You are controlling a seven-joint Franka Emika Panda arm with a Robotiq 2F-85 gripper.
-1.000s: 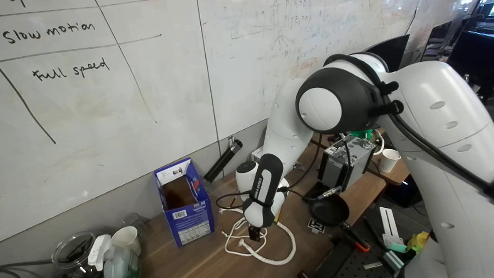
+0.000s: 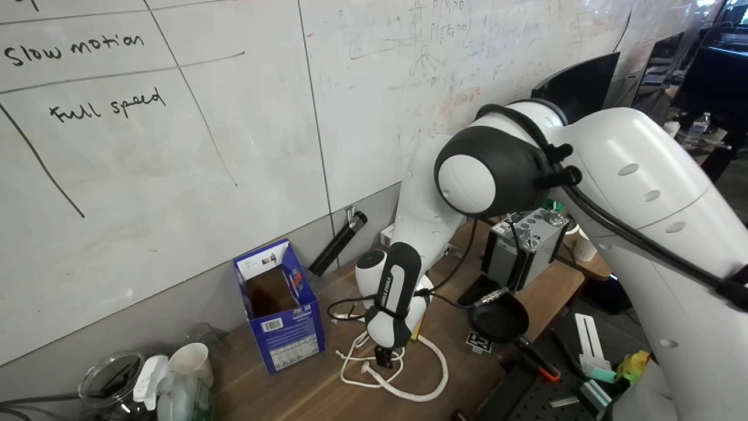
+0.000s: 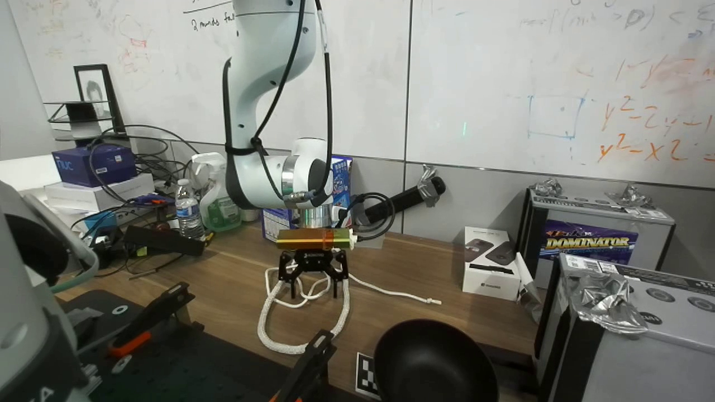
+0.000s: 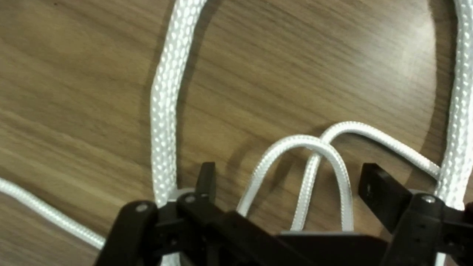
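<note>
A white rope lies on the brown wooden table, its thick braided part (image 3: 266, 330) forming a U and its thinner cord (image 3: 389, 291) looping and trailing off to the right. Directly over the rope, pointing down, is my gripper (image 3: 313, 295), its fingers wide apart. From the wrist, a small arch of thin cord (image 4: 301, 141) shows between the open fingers, held by neither. The thick rope (image 4: 164, 115) runs past the left finger, and another thick stretch (image 4: 461, 97) passes the right one. The lower ends of the cord are hidden behind the gripper body.
A black pan (image 3: 435, 362) sits right of the rope, near a black-and-white marker (image 3: 366, 375). An open blue box (image 2: 291, 333) stands by the whiteboard wall. Grey equipment boxes (image 3: 616, 321) block the right side. Bare table (image 3: 415, 258) lies behind the rope.
The arm has lowered a little, bringing the gripper slightly closer to the rope. Rope, box and pan look unmoved.
</note>
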